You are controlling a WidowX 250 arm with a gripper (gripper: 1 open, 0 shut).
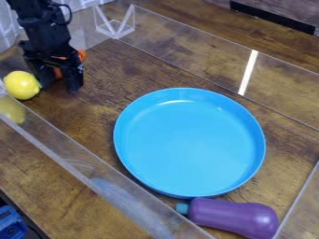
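My black gripper (56, 71) hangs low at the top left, open, over or around an orange-red object (76, 58) that it largely hides. A yellow lemon-like toy (21, 84) lies just beside it at the left. A large blue plate (189, 140) rests on the wooden floor of the clear-walled enclosure, to the right.
A purple eggplant-like toy (237, 217) lies at the bottom right, below the plate. Clear walls border the area, and a blue object (9, 224) sits at the lower left corner. Bare wood lies between gripper and plate.
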